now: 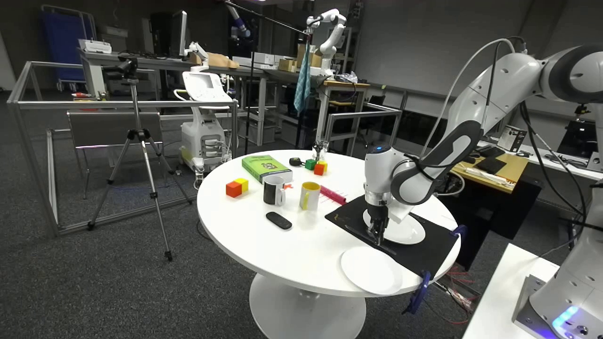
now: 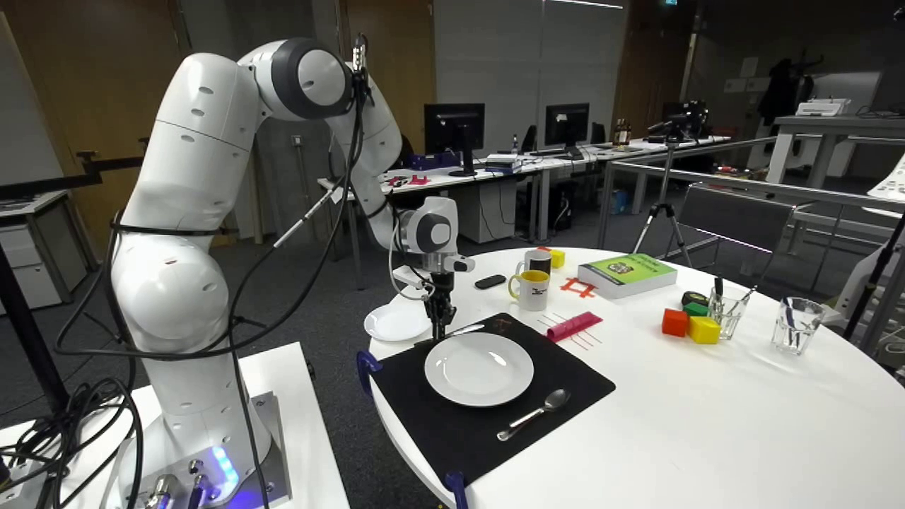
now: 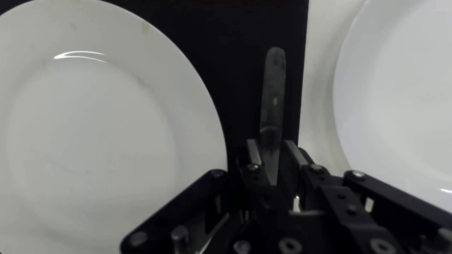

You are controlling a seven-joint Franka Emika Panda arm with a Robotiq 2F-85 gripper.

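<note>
A silver table knife (image 3: 273,93) lies on the black placemat (image 3: 220,46), between two white plates. My gripper is low over it, fingers (image 3: 255,153) on either side of the blade, with a gap visible on both sides in the wrist view. The fingers stand part open. The knife's lower end is hidden behind the gripper. To the left, a white plate (image 3: 93,139) sits on the placemat; a second plate (image 3: 402,84) is off the mat at right. In exterior view 2, a spoon (image 2: 534,415) lies across the plate from the gripper.
A yellow-white mug (image 2: 532,291), a black remote (image 1: 278,220) and a green book (image 2: 626,271) stand or lie farther over the table. Coloured blocks (image 2: 676,322) and glasses (image 2: 795,326) are beyond. Blue clamps (image 1: 418,294) grip the table edge by the placemat.
</note>
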